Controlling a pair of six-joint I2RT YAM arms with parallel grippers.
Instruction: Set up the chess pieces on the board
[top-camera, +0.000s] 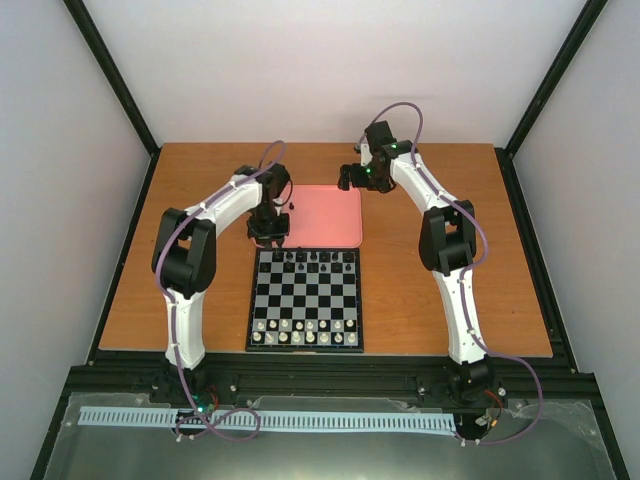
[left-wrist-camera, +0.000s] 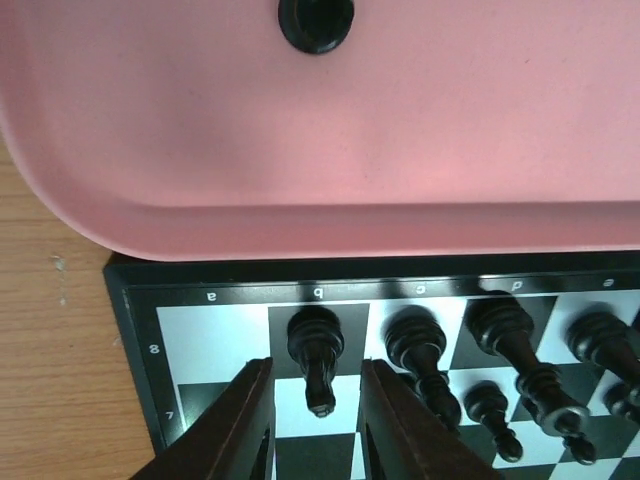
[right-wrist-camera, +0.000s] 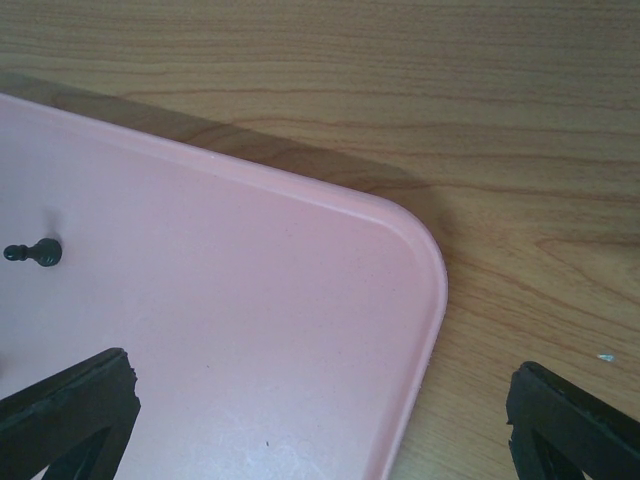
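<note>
On the dark b8 square of the chessboard, in the left wrist view, a black chess piece stands upright. My left gripper is open around it, a finger on either side with a gap to the piece. Several black pieces, among them a tall one, stand to its right; the white a8 corner square is empty. A black piece is in the pink tray. The right wrist view has a black pawn lying in the tray. My right gripper is wide open and empty.
White pieces fill the two near rows of the board in the top view. The tray's far right corner lies under my right gripper. Bare wooden table stretches to the right of the board.
</note>
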